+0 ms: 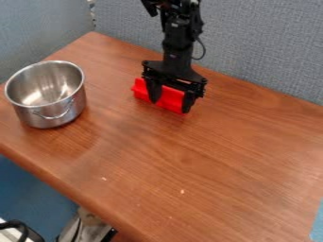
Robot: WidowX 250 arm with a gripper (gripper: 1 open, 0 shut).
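A red block point(169, 102) lies on the wooden table toward the back, right of a steel pot. My black gripper point(171, 96) is down over it, its two fingers spread along the block's length, one near each half. The block is partly hidden behind the gripper, and I cannot tell whether the fingers grip it or only rest around it.
The steel pot point(45, 93) stands at the left edge of the table. Grey padded walls close off the back and left. The front and right of the table are clear.
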